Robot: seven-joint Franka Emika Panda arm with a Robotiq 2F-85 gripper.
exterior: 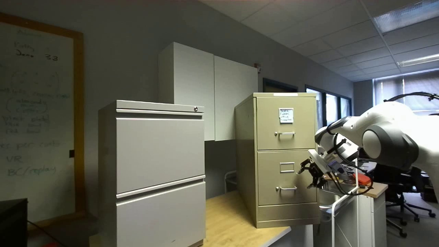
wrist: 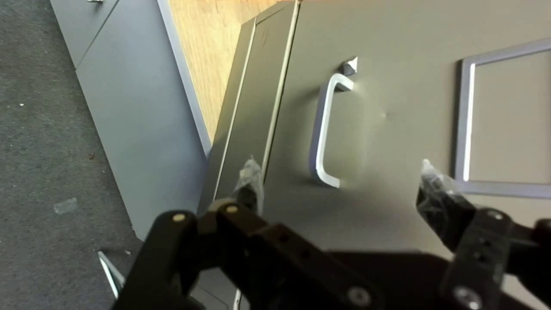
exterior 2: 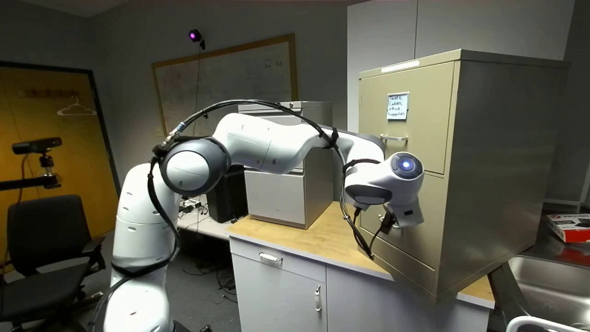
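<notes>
A tan two-drawer filing cabinet (exterior: 269, 214) stands on the wooden counter, both drawers flush with its front. On its lower drawer is a silver pull handle (wrist: 321, 131) with a small latch (wrist: 350, 66) at one end. My gripper is open before that drawer, its fingertips wide apart and nothing between them. In the wrist view the handle lies beyond the gap between the fingers. In exterior view 1 the gripper (exterior: 305, 177) appears to the right of the handle. From exterior view 2, the arm's end hides the fingers.
A grey filing cabinet (exterior: 160, 152) stands on the same counter (exterior 2: 332, 238), left of the tan one. A metal sink (exterior 2: 547, 287) and a red-and-white box (exterior 2: 572, 227) are to the right. A white rail (exterior: 344, 197) runs close behind the gripper.
</notes>
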